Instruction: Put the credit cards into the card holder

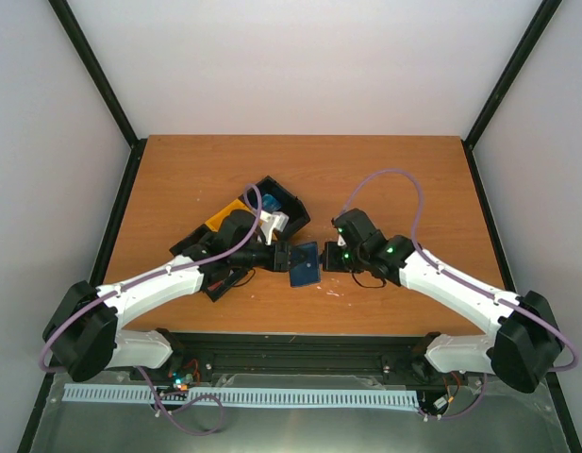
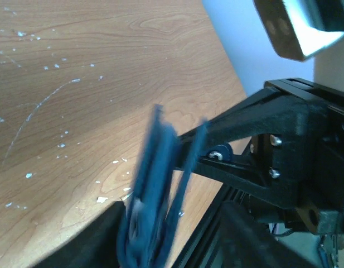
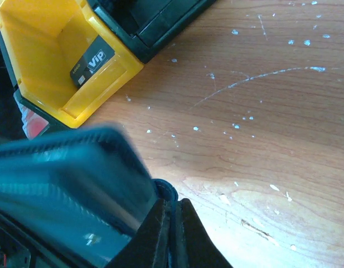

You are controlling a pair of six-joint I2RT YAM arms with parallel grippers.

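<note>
The blue card holder (image 1: 304, 269) is held upright between the grippers in the middle of the table. My right gripper is shut on its edge, the holder filling the lower left of the right wrist view. My left gripper (image 1: 285, 256) is beside it; in the left wrist view the holder (image 2: 149, 201) is blurred between dark fingertips, which look parted, and I cannot tell whether they touch it. A dark VIP card (image 3: 91, 61) lies in the yellow bin (image 3: 40, 33).
Black bins (image 1: 295, 212) stand around the yellow one, behind and under my left arm. The table (image 1: 413, 170) is clear at the back and right, with small white flecks near the middle.
</note>
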